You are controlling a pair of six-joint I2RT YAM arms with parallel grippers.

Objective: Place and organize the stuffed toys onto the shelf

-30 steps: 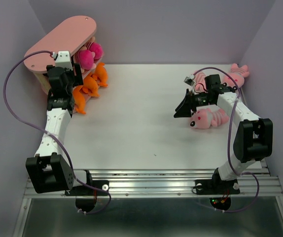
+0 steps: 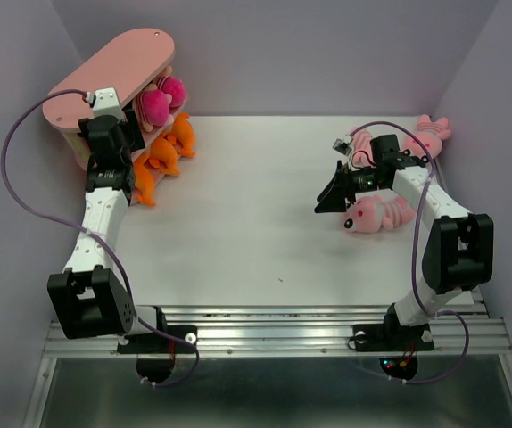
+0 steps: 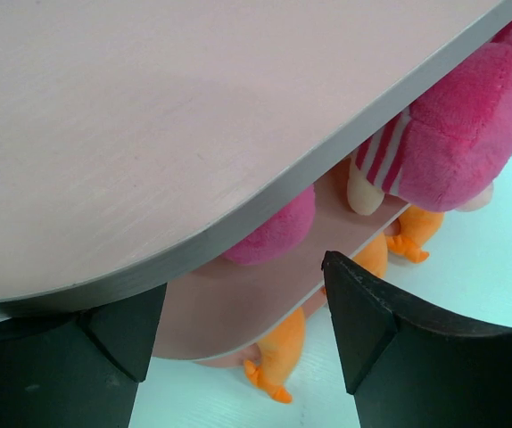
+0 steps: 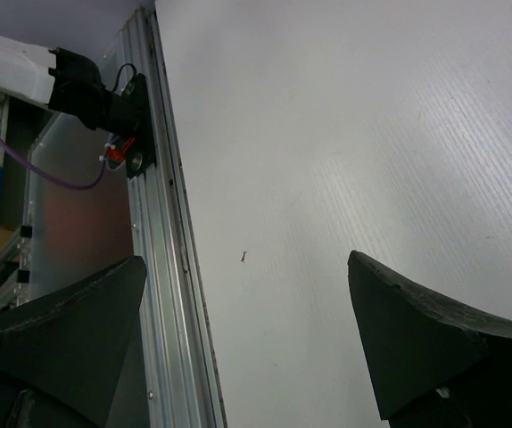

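A pink shelf (image 2: 111, 73) stands at the back left. Magenta toys (image 2: 156, 107) rest on its middle board, and orange toys (image 2: 145, 183) lie lower, at its bottom edge. In the left wrist view, one magenta toy (image 3: 278, 230) is partly hidden under the top board, and a striped magenta toy (image 3: 470, 125) sits farther along. My left gripper is open at the shelf's front, nothing between its fingers. My right gripper is open and empty over the table. Light pink striped toys (image 2: 376, 214) lie at the right, partly behind the right arm.
The middle of the white table (image 2: 247, 205) is clear. Grey walls enclose the back and sides, and a metal rail (image 2: 265, 318) runs along the front edge. The shelf's top board edge (image 3: 327, 147) overhangs close to my left gripper.
My left arm has shifted slightly at the shelf, its wrist a little forward and its elbow a little up in the top view. The right arm and the visible toys have stayed put.
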